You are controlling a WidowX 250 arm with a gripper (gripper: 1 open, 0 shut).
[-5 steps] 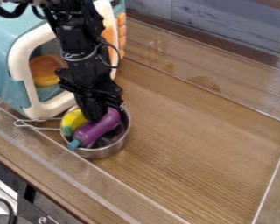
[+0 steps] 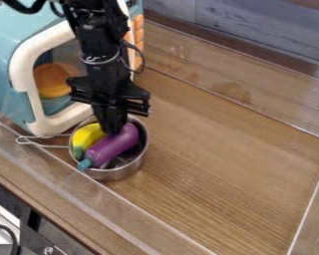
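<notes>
A metal pot (image 2: 123, 169) with a long wire handle sits on the wooden counter, holding a purple eggplant toy (image 2: 113, 147) and a yellow object (image 2: 85, 136). My black gripper (image 2: 112, 126) points down into the pot from above, its tips at the upper end of the eggplant. The fingers look close together; whether anything is between them is hard to see.
A light-blue toy microwave (image 2: 19, 50) with a white door frame and an orange round item inside stands at the left behind the pot. The wooden counter (image 2: 235, 169) to the right is clear, with a wall behind.
The gripper has shifted slightly within the pot area; the eggplant and yellow object have moved very little.
</notes>
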